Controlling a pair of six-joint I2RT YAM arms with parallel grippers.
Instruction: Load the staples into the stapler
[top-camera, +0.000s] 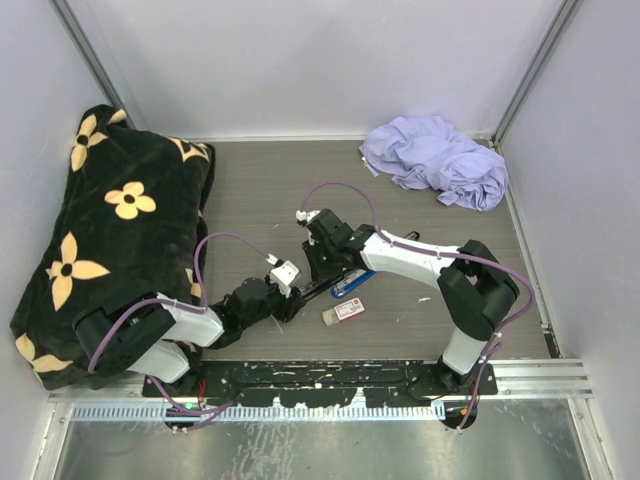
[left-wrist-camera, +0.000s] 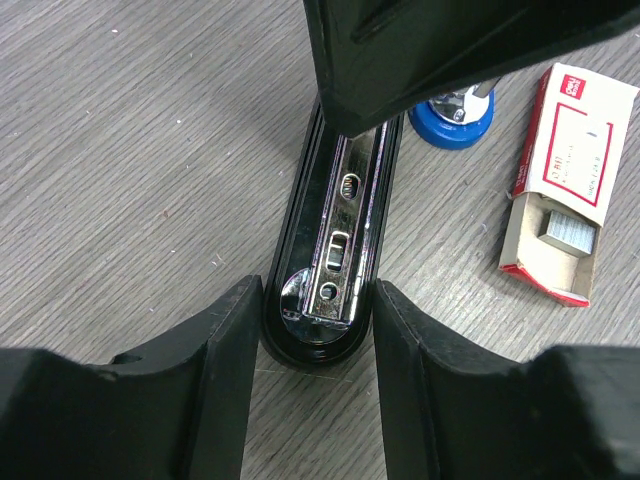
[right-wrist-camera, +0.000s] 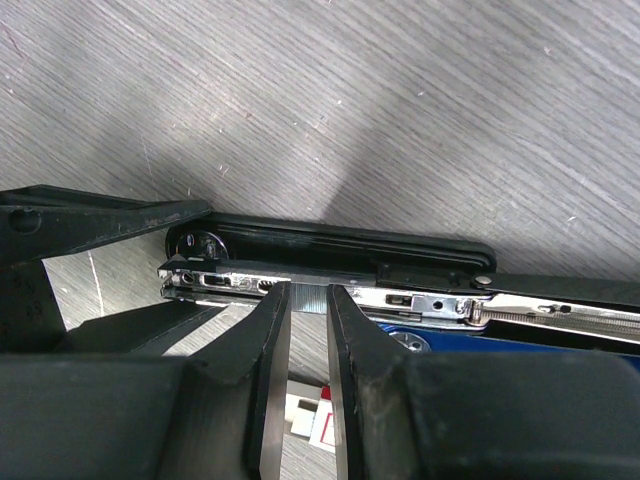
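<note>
The black stapler (left-wrist-camera: 332, 250) lies open on the table, its metal anvil end between the fingertips of my left gripper; whether they grip it is unclear. In the right wrist view my right gripper is shut on a grey staple strip, held over the stapler's metal channel (right-wrist-camera: 400, 300). In the left wrist view the right gripper's dark body hangs over the stapler's far part. An open staple box (left-wrist-camera: 570, 150) with a strip inside lies to the right.
A blue object (left-wrist-camera: 450, 130) lies beside the stapler. A dark flowered cushion (top-camera: 110, 250) fills the left, a lilac cloth (top-camera: 435, 160) the back right. The table's back middle is clear.
</note>
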